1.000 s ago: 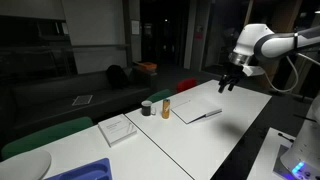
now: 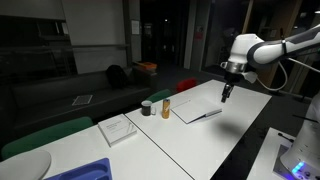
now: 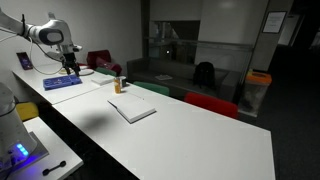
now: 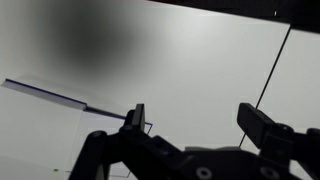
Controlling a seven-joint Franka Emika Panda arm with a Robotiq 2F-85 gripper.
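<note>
My gripper is open, with nothing between its two dark fingers in the wrist view. It hangs above the white table, near the right side in exterior view 1 and at the far left in exterior view 2. A flat white board or pad (image 3: 137,109) lies on the table with a slim dark item (image 3: 115,106) along one edge; which kind of item is too small to tell. Part of a white sheet or pad (image 4: 30,115) with a dark edge shows at the wrist view's left.
An orange can (image 2: 166,108) and a dark mug (image 2: 146,108) stand mid-table. Another white flat item (image 2: 118,129), a blue tray (image 2: 80,171) and a white plate (image 2: 25,164) lie toward the left. Much of the front table surface (image 3: 190,140) is bare.
In exterior view 1 my gripper has come lower and slightly to the right, and the arm's wrist has turned. The objects on the table have not moved.
</note>
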